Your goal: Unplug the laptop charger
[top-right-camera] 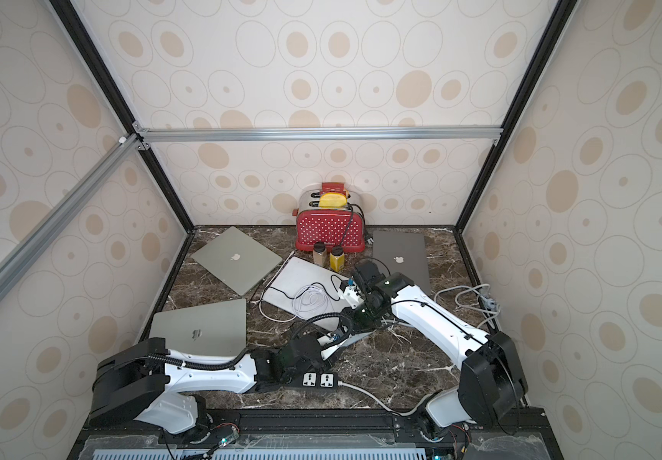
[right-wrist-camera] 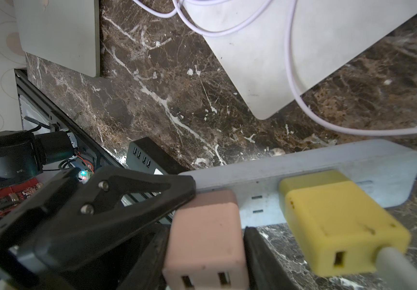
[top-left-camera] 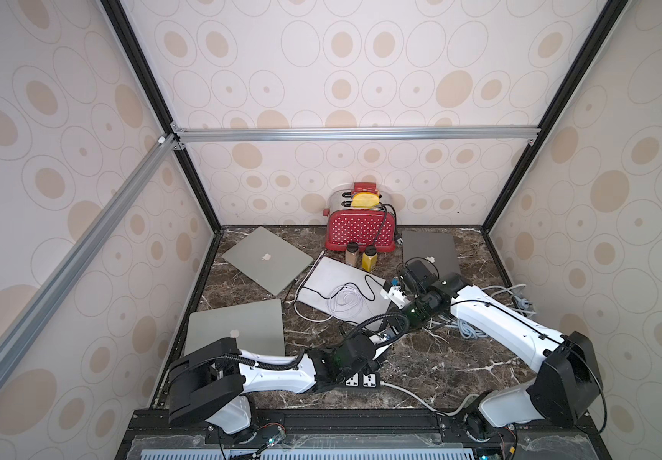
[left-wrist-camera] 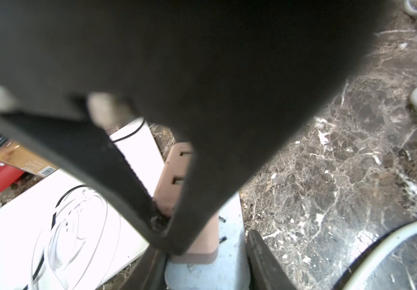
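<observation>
A pink plug stands against one end of a pale blue power strip in the right wrist view. My right gripper is open, its fingers on either side of that plug. A yellow plug with a grey cable sits farther along the strip. In the left wrist view, my left gripper is shut on the strip's end, while the dark right gripper fingers cover much of the pink plug. Both grippers meet near the table's middle, so the overhead views hide most of the contact.
Behind the grippers lies a silver laptop with a coiled white cable on it. More laptops rest at the left. A dark socket block is at the front. Bare table shows at the right front.
</observation>
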